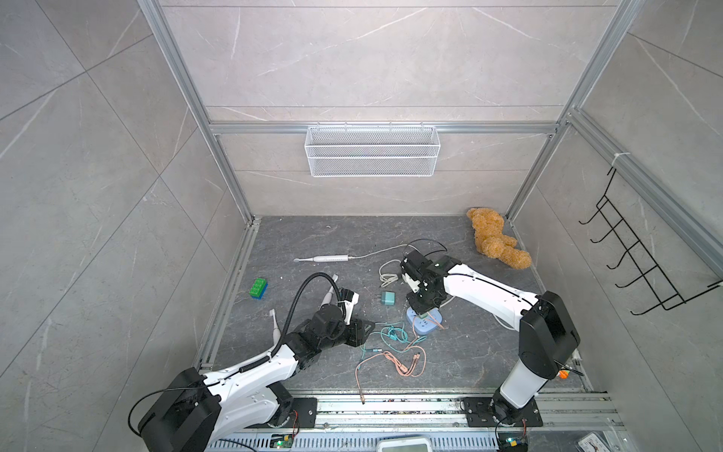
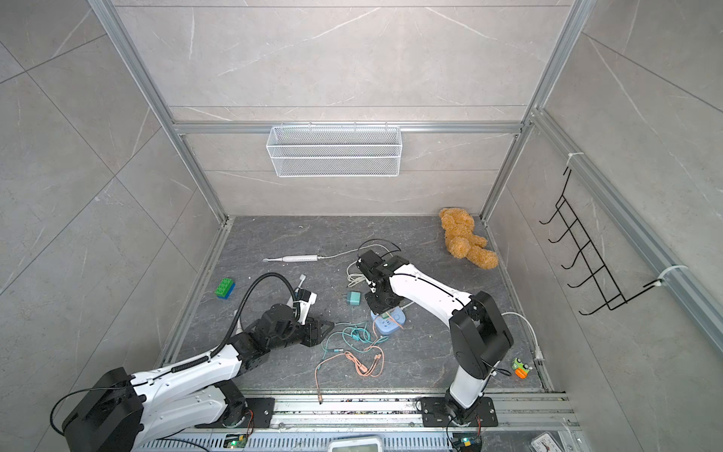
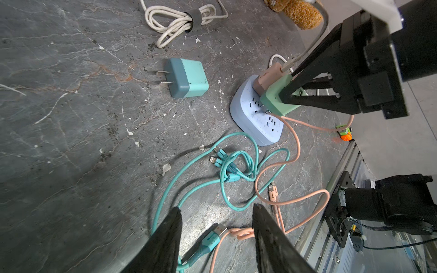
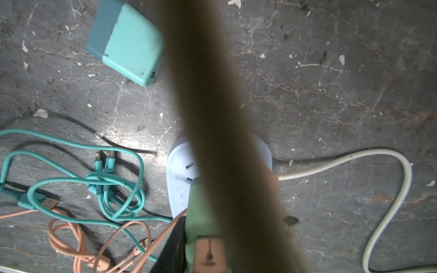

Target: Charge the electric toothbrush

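A blue power strip point(image 3: 252, 118) sits right of centre with a pink plug point(image 3: 266, 77) and a green charger point(image 3: 277, 95) at it. My right gripper is shut on the green charger over the strip; in the right wrist view a blurred cable hides much of it. My left gripper is open, empty, above the floor left of the cable piles. An electric toothbrush point(image 1: 331, 257) with a white cord lies at the back; white brush items point(image 1: 275, 325) lie behind my left arm, partly hidden.
A teal adapter point(image 3: 186, 77) lies behind the strip, near a coiled white cable point(image 3: 170, 25). Teal point(image 3: 191, 161) and pink cables point(image 3: 318, 213) are tangled in front. A teddy bear point(image 1: 493, 237) is at back right, a green block point(image 1: 258, 286) at left.
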